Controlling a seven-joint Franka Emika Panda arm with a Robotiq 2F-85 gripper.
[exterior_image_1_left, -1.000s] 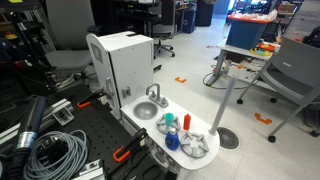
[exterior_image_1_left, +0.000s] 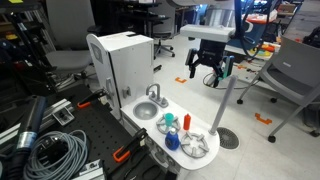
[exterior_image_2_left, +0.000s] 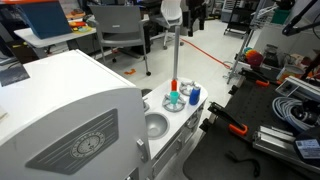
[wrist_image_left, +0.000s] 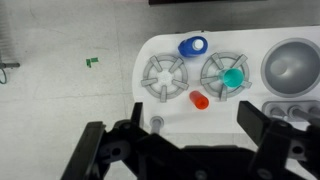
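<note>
High above the white toy kitchen counter (exterior_image_1_left: 202, 117), my gripper (exterior_image_1_left: 205, 77) hangs with its fingers apart. In the wrist view the gripper is open wide, its black fingers at either side and no object held between them. Below it, a small red item (wrist_image_left: 199, 100) stands between the two burners. A teal cup (wrist_image_left: 232, 77) sits on one grey burner (wrist_image_left: 213, 69). The blue item (wrist_image_left: 193, 46) is at the counter's edge, beside the burners, also seen as a blue bottle-like shape (exterior_image_1_left: 172, 139) in exterior view 1.
A round sink (wrist_image_left: 291, 66) with a faucet (exterior_image_1_left: 155, 92) lies beyond the burners. The white cabinet (exterior_image_1_left: 122, 60) rises at that end, and a pale post (exterior_image_1_left: 225, 103) stands at the other. Cables (exterior_image_1_left: 58, 158) lie on the dark table.
One second ago the arm was out of exterior view 1. It has since come in from above and lowered somewhat over the counter. The counter items have not moved.
</note>
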